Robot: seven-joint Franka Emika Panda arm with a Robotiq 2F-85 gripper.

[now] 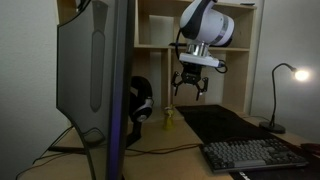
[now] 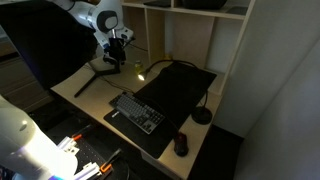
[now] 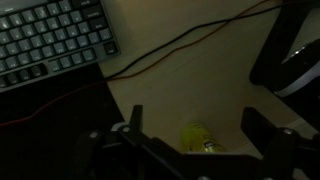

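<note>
My gripper (image 1: 190, 88) hangs in the air above the desk, fingers pointing down and spread wide, with nothing between them. In the wrist view the two dark fingers (image 3: 262, 130) stand far apart. Between and below them lies a small yellow object (image 3: 197, 137), partly cut off by the gripper body. Exterior view 1 shows this yellow object (image 1: 169, 119) standing upright on the desk near the back, lower and to the left of the gripper. In exterior view 2 the gripper (image 2: 114, 46) is dark and its fingertips are hard to make out.
A grey keyboard (image 1: 252, 153) rests on a black mat. A large monitor (image 1: 92, 70) fills the left, with dark headphones (image 1: 142, 100) behind it. The lit lamp (image 1: 272, 126) stands at the right. Thin cables (image 3: 165, 55) cross the desk. Wooden shelves (image 1: 235, 62) rise behind.
</note>
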